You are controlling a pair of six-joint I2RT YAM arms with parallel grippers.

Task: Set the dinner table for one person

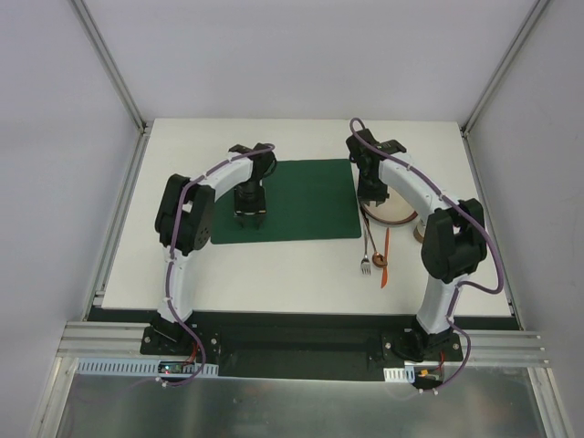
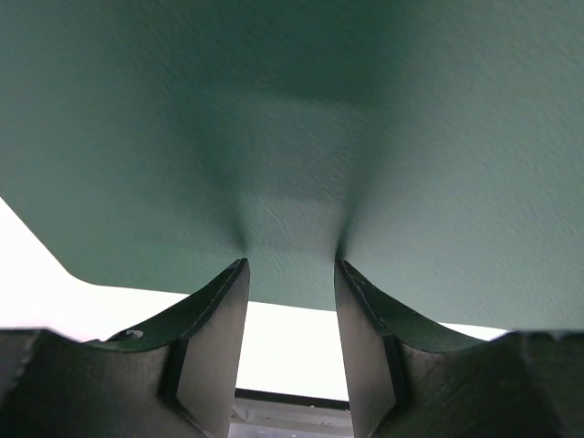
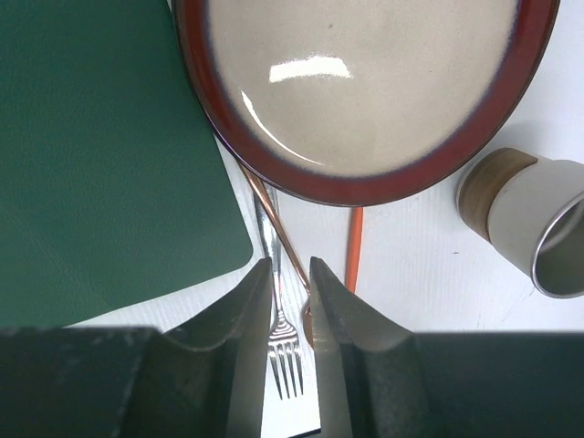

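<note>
A green placemat (image 1: 310, 201) lies mid-table. My left gripper is open over its left part, nothing between the fingers. My right gripper hangs part open above the utensils at the mat's right, holding nothing. A cream plate with brown rim (image 3: 365, 187) sits right of the mat, over the handle ends of a fork (image 3: 283, 338) and copper spoon (image 3: 285, 235). An orange-handled knife (image 3: 356, 235) lies to their right. A white cup with brown band (image 3: 525, 219) stands below the plate's right side, mostly hidden by my right arm in the top view.
The white table is clear in front of the mat and at its left and back. Walls and metal rails (image 1: 493, 82) border the table.
</note>
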